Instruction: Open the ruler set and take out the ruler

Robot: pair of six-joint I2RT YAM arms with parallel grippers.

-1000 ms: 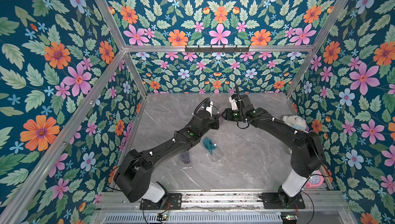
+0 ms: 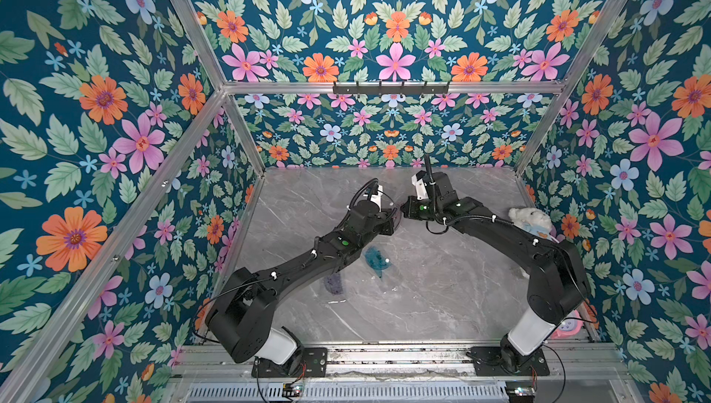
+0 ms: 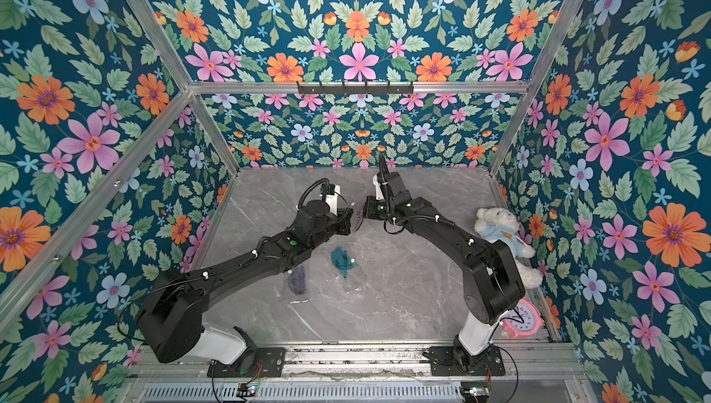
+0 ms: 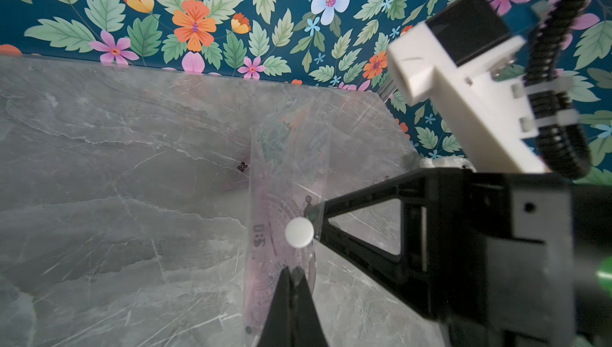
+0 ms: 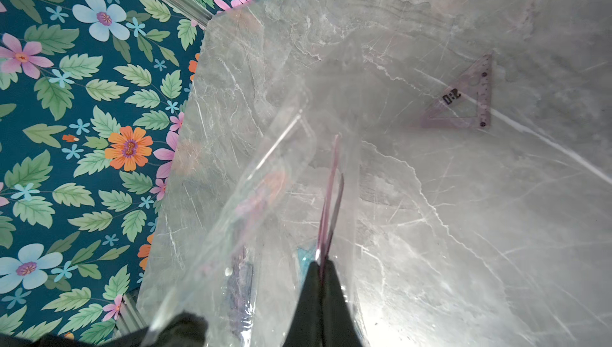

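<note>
A clear ruler sleeve (image 4: 274, 149) with pink pieces, including a protractor (image 4: 271, 251), hangs upright between my grippers. My left gripper is shut at its lower part; my right gripper is shut where the pink edges show, with the clear plastic around them. A pink triangle ruler (image 5: 471, 111) lies apart on the grey table, seen in the right wrist view.
A teal item (image 2: 376, 260) and a purple item (image 2: 333, 283) lie below the left arm. A plush bear (image 3: 494, 221) and a pink clock (image 3: 522, 317) line the right edge. Much of the grey table is clear.
My right gripper has shifted slightly, and its arm sits a little further right. My left arm is nearly unchanged.
</note>
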